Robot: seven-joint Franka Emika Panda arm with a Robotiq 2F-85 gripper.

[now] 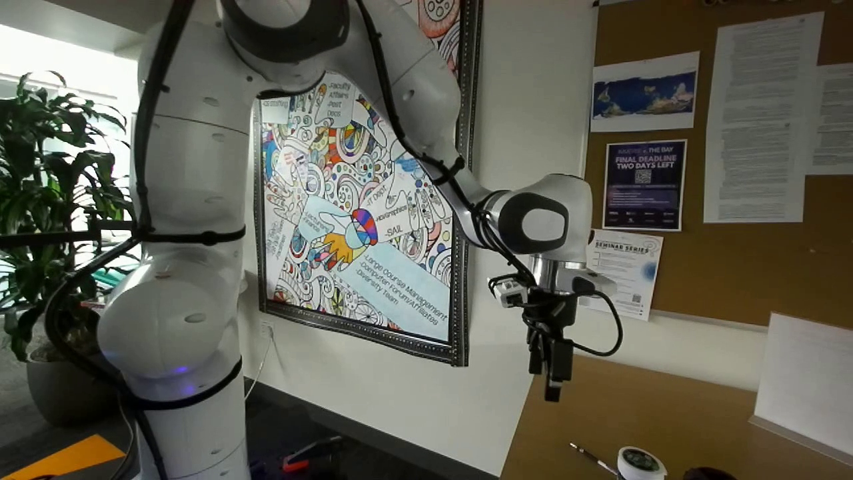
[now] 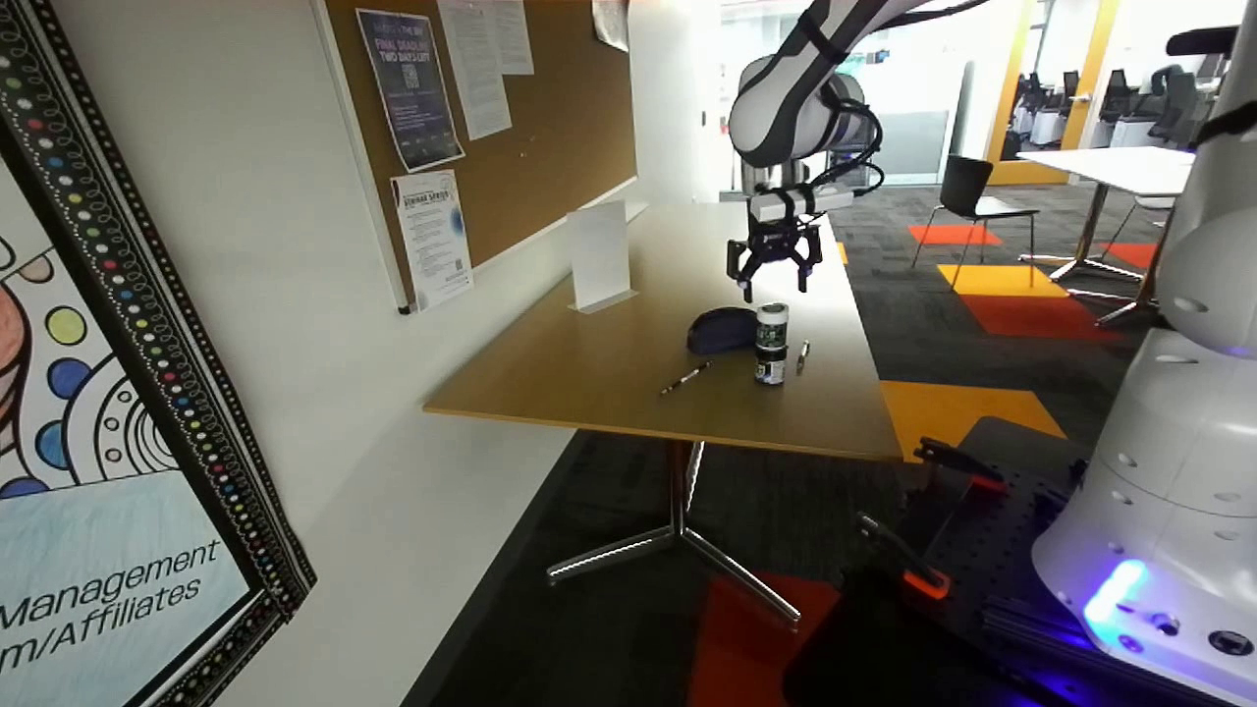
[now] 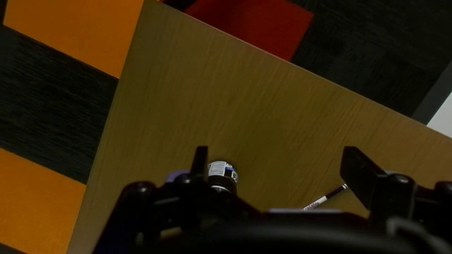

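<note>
My gripper [image 2: 775, 290] hangs in the air above the table, pointing down, its two fingers spread with nothing between them. In the wrist view the gripper frames wood, a labelled container and a pen between its dark fingers. Two small containers seem stacked on the table: a white-lidded upper one [image 2: 772, 324] and a dark lower one with a white label [image 2: 769, 365]. A dark rounded case [image 2: 720, 331] lies just left of them. One pen [image 2: 685, 378] is left of the stack and another pen [image 2: 803, 355] right of it. The wrist view shows a labelled container [image 3: 222, 173] partly hidden behind the left finger.
The wooden table [image 2: 566, 383] has free room toward its front and left. A white folded board [image 2: 601, 253] stands by the wall. Clamps [image 2: 960, 463] and the robot's base are off the table's right side.
</note>
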